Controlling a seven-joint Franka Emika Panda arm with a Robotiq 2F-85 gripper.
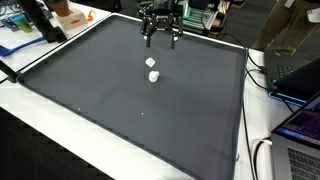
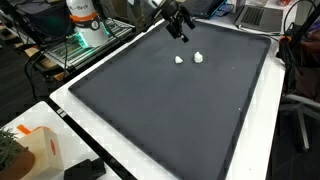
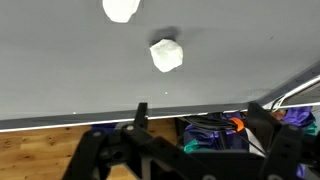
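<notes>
Two small white objects lie close together on the dark grey board. In the exterior views, one white piece is a little nearer the robot's base, and the other white piece stands slightly apart from it. Seen from the wrist, a lumpy white piece is near the middle and a second one is cut by the top edge. My gripper hangs open above the board by its base-side edge, both fingers spread and empty, with neither piece between them.
A laptop and cables lie past the board's right side in exterior view 1. Much of the board is bare. Below its edge in the wrist view are a wooden floor and loose cables.
</notes>
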